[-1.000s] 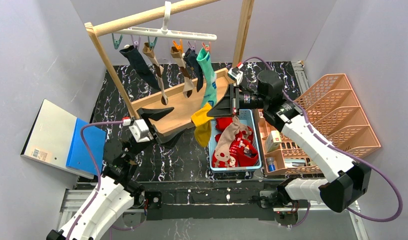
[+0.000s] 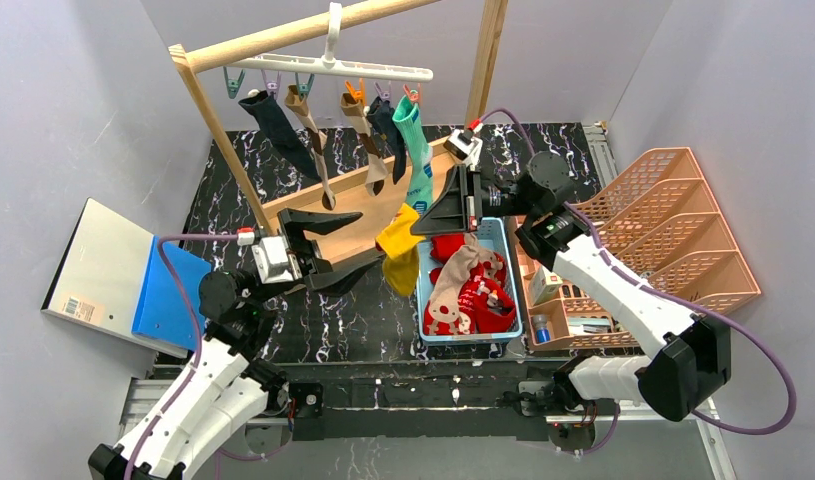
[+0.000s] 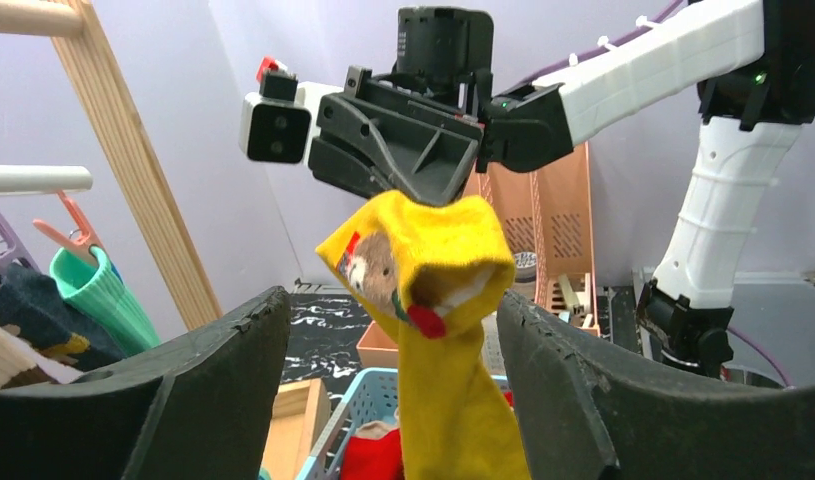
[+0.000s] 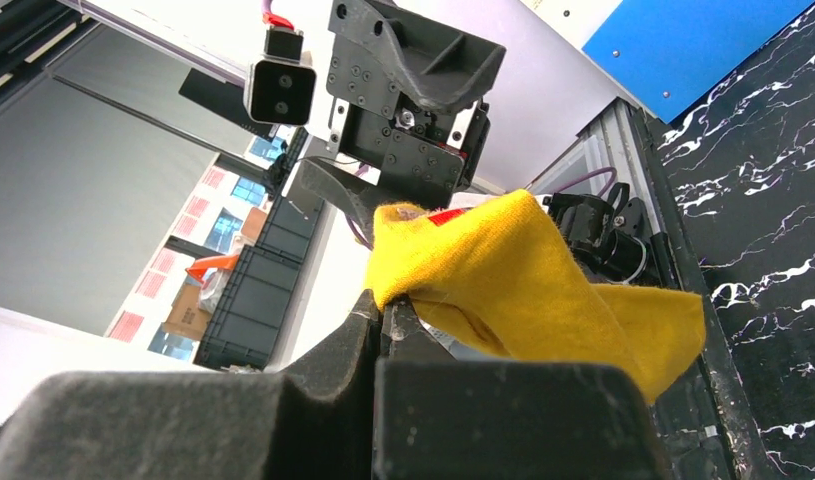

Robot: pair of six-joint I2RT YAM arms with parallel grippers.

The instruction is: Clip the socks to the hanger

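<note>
My right gripper is shut on a yellow sock [image 4: 543,290] with a bear-and-red pattern, holding it up above the blue basket. My left gripper is open and faces the sock [image 3: 443,390], which appears between and beyond its fingers; whether they touch it I cannot tell. A white hanger [image 2: 283,62] hangs from the wooden rack, with several socks, dark, beige and teal [image 2: 418,150], under its coloured clips.
The blue basket [image 2: 511,320] below holds red and beige socks. A wooden tray [image 2: 333,240] lies under the hanger. An orange organiser [image 2: 683,200] stands right; a board and blue folder [image 2: 168,300] lie left.
My left gripper has shifted slightly toward the yellow sock. The right arm has moved a little, still carrying the sock. The hanging socks look unchanged.
</note>
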